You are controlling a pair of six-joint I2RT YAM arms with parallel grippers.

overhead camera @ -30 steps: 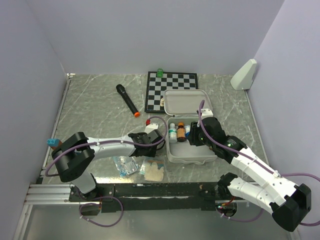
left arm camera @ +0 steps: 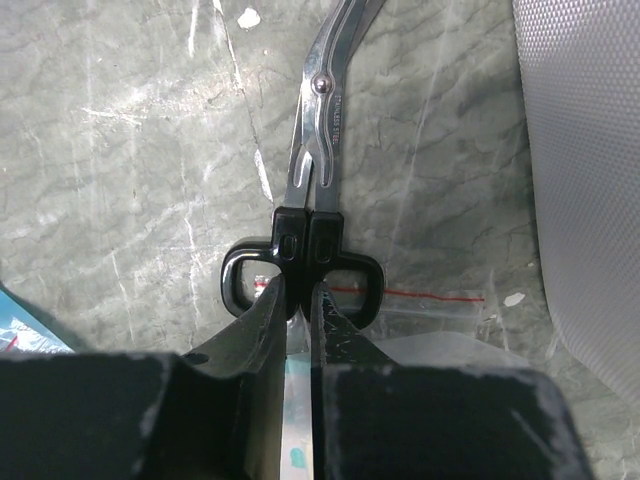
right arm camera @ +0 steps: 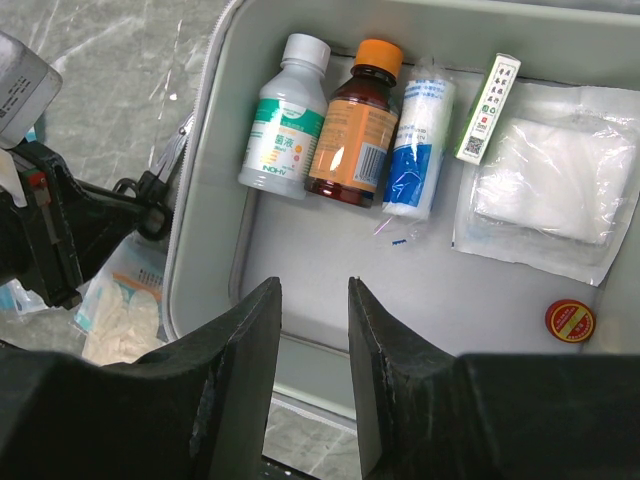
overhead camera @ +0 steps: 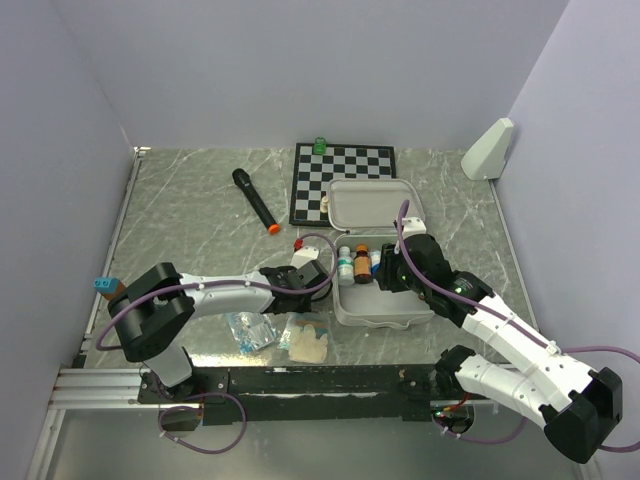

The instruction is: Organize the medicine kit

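The medicine kit (right arm camera: 430,280) is open; it holds a white bottle (right arm camera: 285,135), an amber bottle (right arm camera: 352,140), a wrapped roll (right arm camera: 418,140), a narrow box (right arm camera: 486,110), a gauze pack (right arm camera: 550,175) and a small red tin (right arm camera: 570,320). Left of it lie black-handled scissors (left arm camera: 322,130). My left gripper is down on their handles, fingertips close together; whether it grips them is unclear. My right gripper hangs open over the kit, nothing between its fingers.
Plastic bags (overhead camera: 308,340) lie at the front, left of the kit. The kit's lid (overhead camera: 372,202) rests on a checkered board behind it. A microphone (overhead camera: 255,200) lies at back left, amid free table space.
Very little differs in the top view; both arms stand in practically the same places as a second ago.
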